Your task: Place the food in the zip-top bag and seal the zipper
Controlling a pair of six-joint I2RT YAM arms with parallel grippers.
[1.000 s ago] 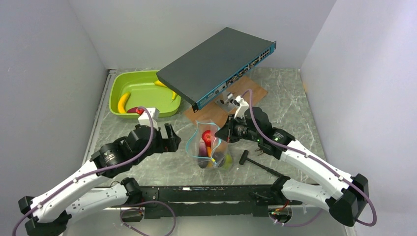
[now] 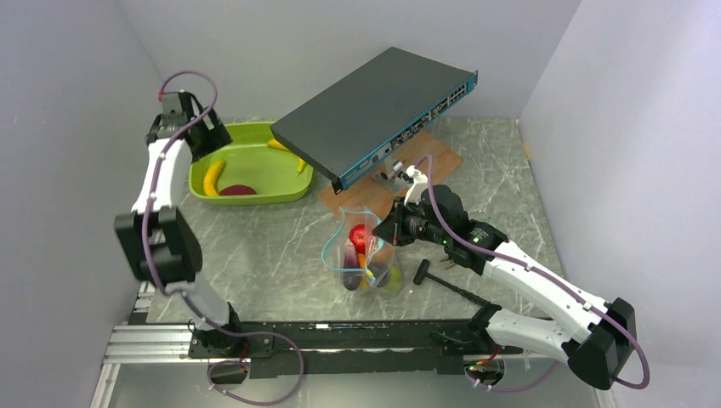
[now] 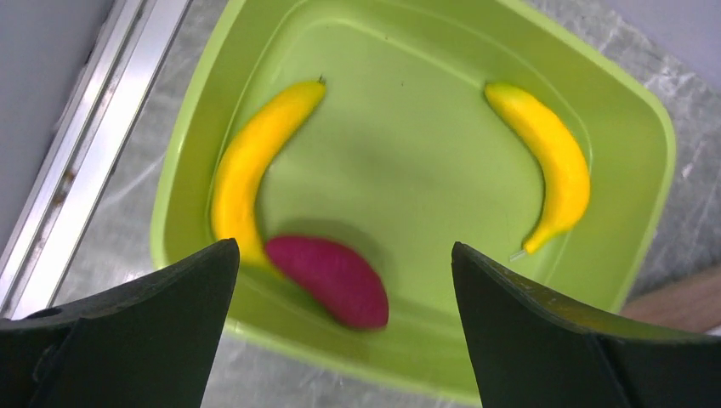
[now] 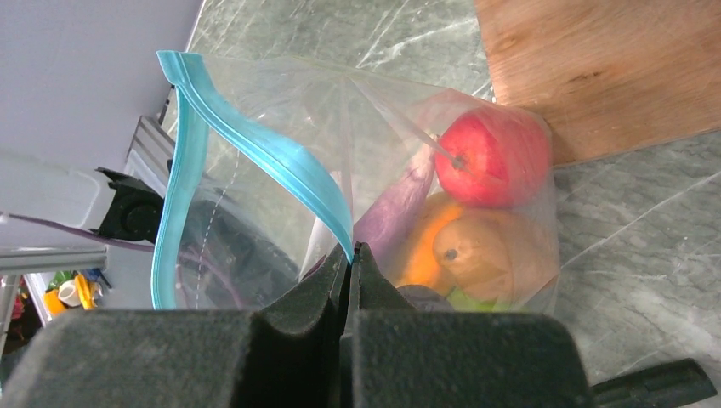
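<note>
The clear zip top bag (image 4: 281, 93) stands with its blue-edged mouth spread apart; a red pomegranate-like fruit (image 4: 493, 157), a purple eggplant (image 4: 395, 204) and other food lie inside. My right gripper is shut on the rim of the bag's blue zipper. Above the green bin (image 3: 391, 102) hangs my left gripper, open and empty. Below it in the bin lie one yellow banana (image 3: 259, 157) at the left, a second banana (image 3: 557, 161) at the right, and a dark purple piece of food (image 3: 332, 280) touching the left banana's lower end.
A large dark network switch (image 2: 374, 110) overhangs the wooden board (image 2: 442, 157) and the bin's right side. A black hammer-like tool (image 2: 451, 285) lies right of the bag. Counter between bin and bag is clear.
My left arm has swung from beside the bag, leftward and back, to the green bin. The right arm and the bag have stayed still.
</note>
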